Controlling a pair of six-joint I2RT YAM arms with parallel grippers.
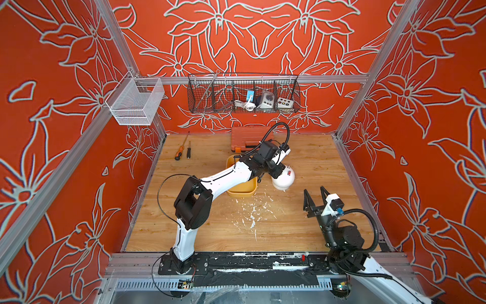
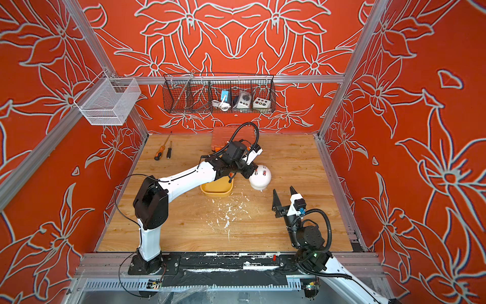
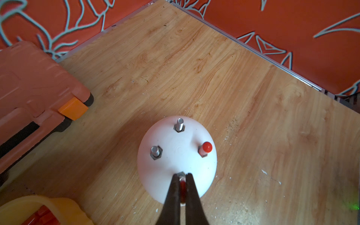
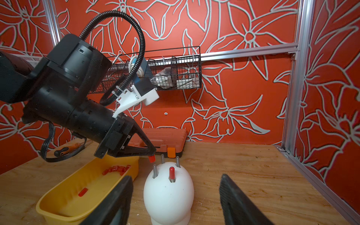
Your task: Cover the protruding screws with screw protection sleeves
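Note:
The white dome [image 3: 176, 153] stands on the table with several upright screws. One screw carries a red sleeve [image 3: 207, 147]. Bare metal shows on the back screw [image 3: 180, 124] and the left screw [image 3: 155, 151]. My left gripper is shut on a small red sleeve [image 4: 151, 158] that hangs below its fingertips. In the right wrist view this sleeve is close above and slightly left of a bare near screw [image 4: 155, 171]; whether they touch, I cannot tell. My right gripper [image 1: 315, 196] stands open and empty, front right of the dome.
Left of the dome is a yellow tray [image 4: 75, 216] holding several loose red sleeves [image 4: 119, 169]. An orange toolbox [image 3: 33, 93] lies behind. Two screwdrivers [image 1: 180, 151] lie back left. The table right of the dome is clear.

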